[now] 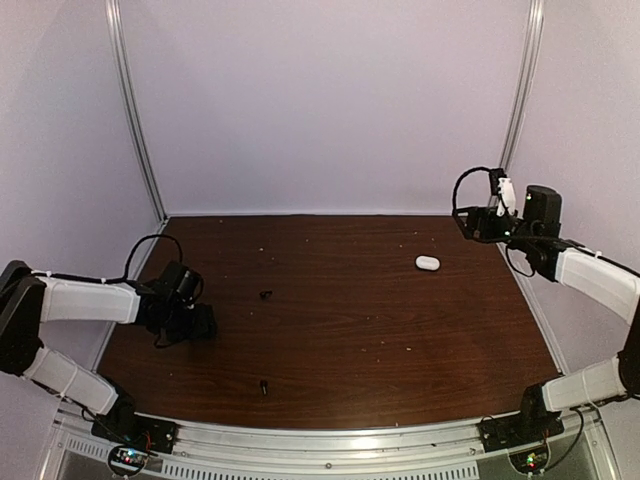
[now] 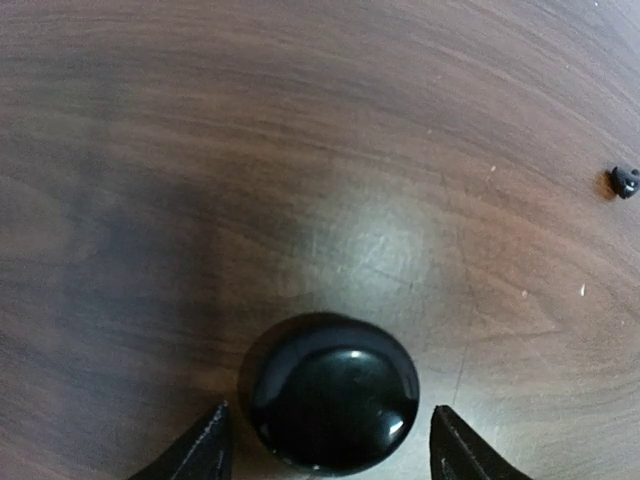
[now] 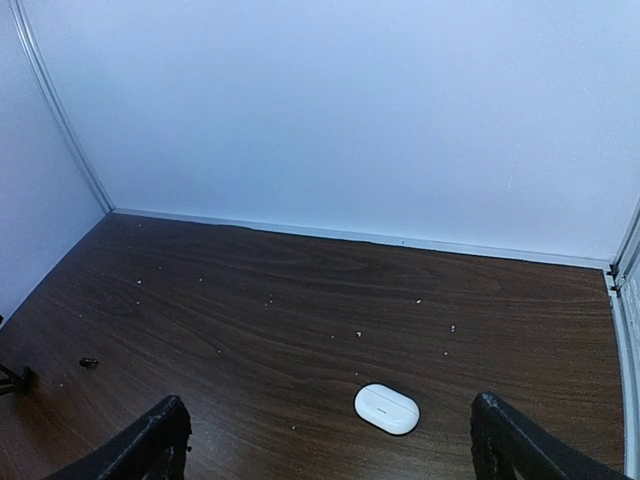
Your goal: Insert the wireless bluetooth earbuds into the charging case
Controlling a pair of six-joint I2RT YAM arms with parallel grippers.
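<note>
A round glossy black case (image 2: 335, 395) lies on the table between the fingertips of my left gripper, which is part open and low around it; in the top view that gripper (image 1: 200, 322) hides it. Two small black earbuds lie on the table, one at centre left (image 1: 265, 294) and one at the front (image 1: 264, 387); one of them (image 2: 623, 182) shows at the right edge of the left wrist view. My right gripper is raised at the right, open, with nothing between its fingers.
A white oval object (image 1: 427, 263) lies on the right side of the wooden table (image 1: 340, 340). The middle of the table is clear apart from small specks. Pale walls bound the back and sides.
</note>
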